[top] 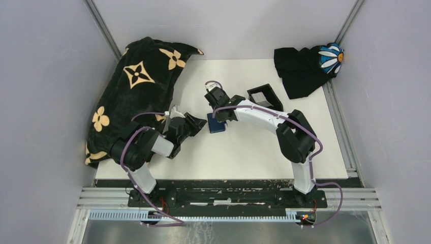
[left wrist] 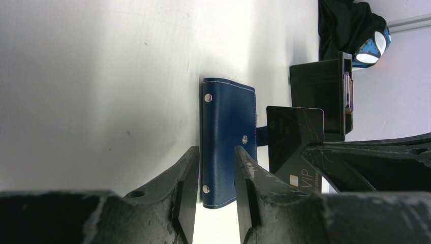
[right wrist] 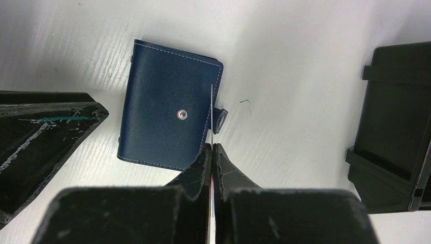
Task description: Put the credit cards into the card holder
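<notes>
A closed navy card holder (top: pixel 216 126) with snaps and a strap lies flat on the white table. In the right wrist view a card (right wrist: pixel 212 109) shows edge-on, as a thin line over the strap side of the holder (right wrist: pixel 162 96). The left wrist view shows its face: a black VIP card (left wrist: pixel 292 134), upright, with my right gripper shut on it. My left gripper is open just left of the holder in the top view, its fingers apart and nothing held between them. Whether its fingertips touch the holder, I cannot tell.
An open black box (top: pixel 266 97) stands behind the right arm; cards (left wrist: pixel 347 91) show inside it. A dark patterned cushion (top: pixel 137 96) fills the left side, and a black cloth (top: pixel 300 71) lies back right. The front middle of the table is clear.
</notes>
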